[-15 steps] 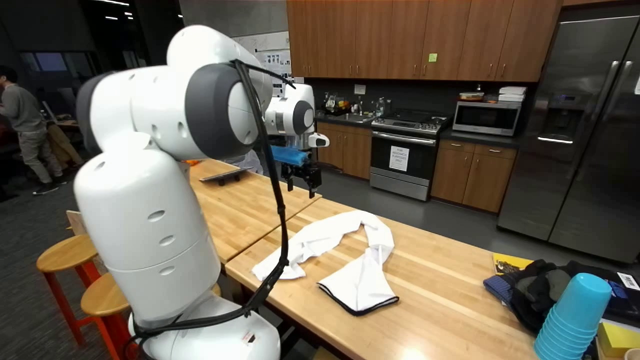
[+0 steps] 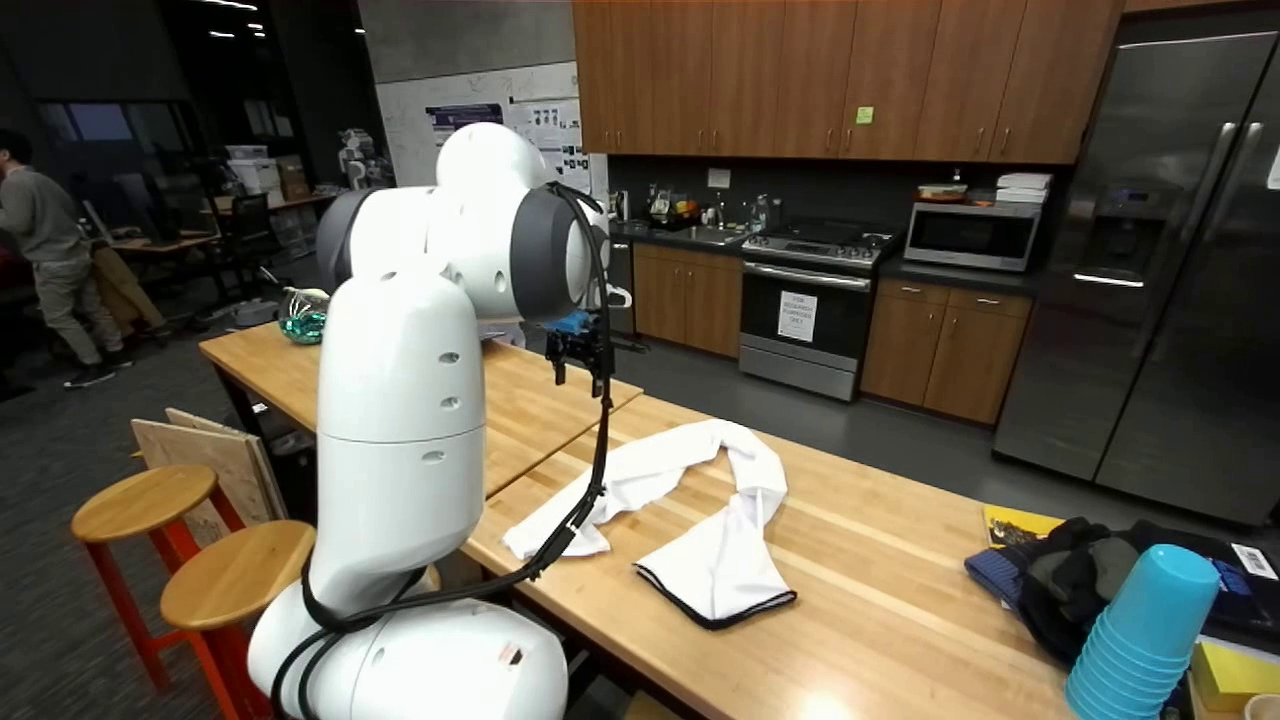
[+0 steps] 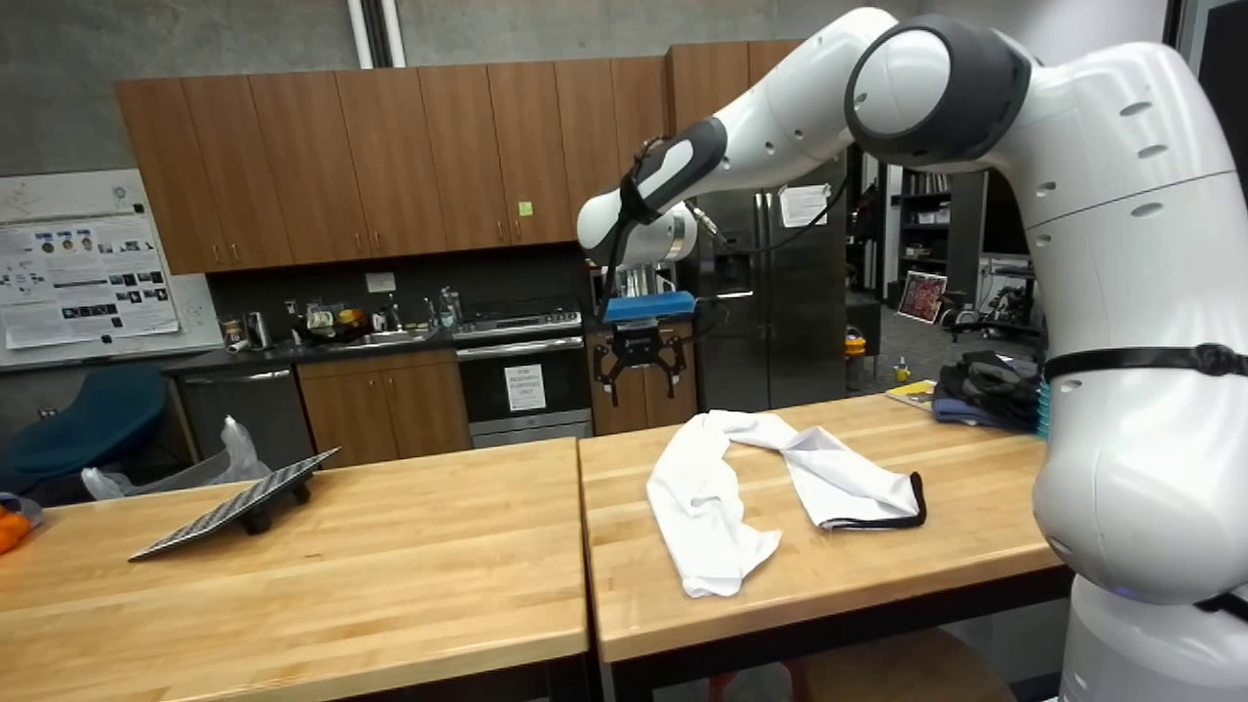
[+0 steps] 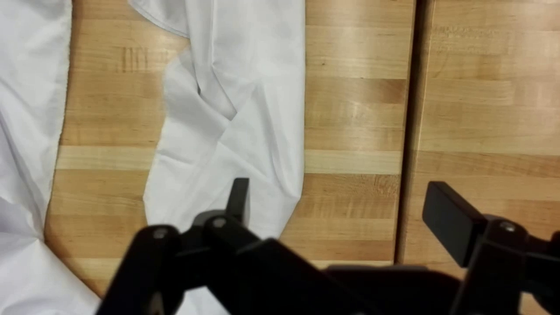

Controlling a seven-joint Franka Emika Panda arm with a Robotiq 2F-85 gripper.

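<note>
A white cloth (image 2: 728, 564) with a black hem at one end lies in a bent, bunched arch on the wooden table (image 2: 888, 564). Exterior view 2 shows the same cloth (image 3: 702, 503) right of the seam between two tabletops. My black gripper (image 3: 640, 384) is in the air above the table, toward its far side, clear of the cloth. Its fingers (image 4: 452, 223) stand wide apart in the wrist view, empty. Below them are two stretches of the cloth (image 4: 241, 131) and bare wood, with the table seam beside the right finger.
Blue stacked cups (image 2: 1146, 624) and a heap of dark clothes (image 2: 1080, 576) crowd the table's right end. A tilted dark panel (image 3: 240, 505) rests on the other tabletop (image 3: 445, 550). Bare wood lies between the cloth and the clothes.
The arm has swung, and my gripper has shifted slightly left in exterior view 1. The cloth looks unchanged on the table.
</note>
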